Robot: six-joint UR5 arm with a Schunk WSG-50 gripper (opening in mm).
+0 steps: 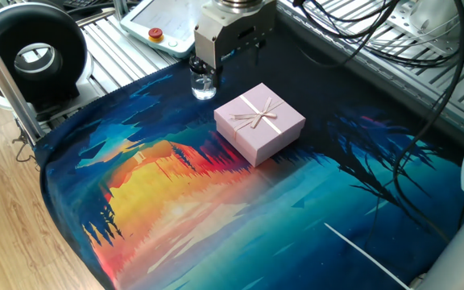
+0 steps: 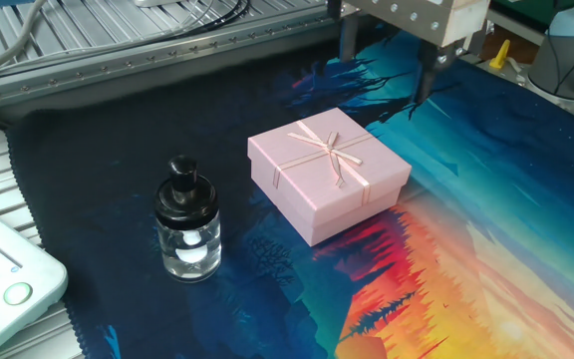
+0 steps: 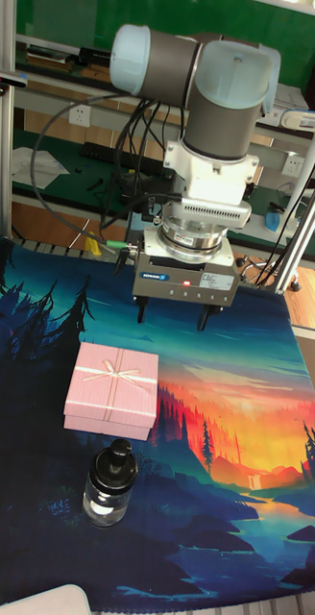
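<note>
A pink gift box point(image 2: 317, 189) with a pale ribbon bow sits lid-on upon the printed cloth. Beside it stands a clear glass bottle point(image 2: 189, 239) with a black cap, upright and apart from the box. My gripper point(image 3: 173, 314) hangs above the cloth on the robot-base side of the box, its two dark fingers point(image 2: 427, 75) spread wide with nothing between them. In exterior view 1 the gripper point(image 1: 238, 68) overlaps the bottle's top in the picture and hides part of the cap; exterior view 2 shows it well clear of both objects.
The dark cloth point(image 1: 208, 229) with its sunset print is otherwise largely clear. A teach pendant point(image 1: 161, 24) with a red button lies beyond the cloth's edge. Black cables point(image 1: 353, 24) run along the metal rails, and a black round object point(image 1: 35, 60) stands off one corner.
</note>
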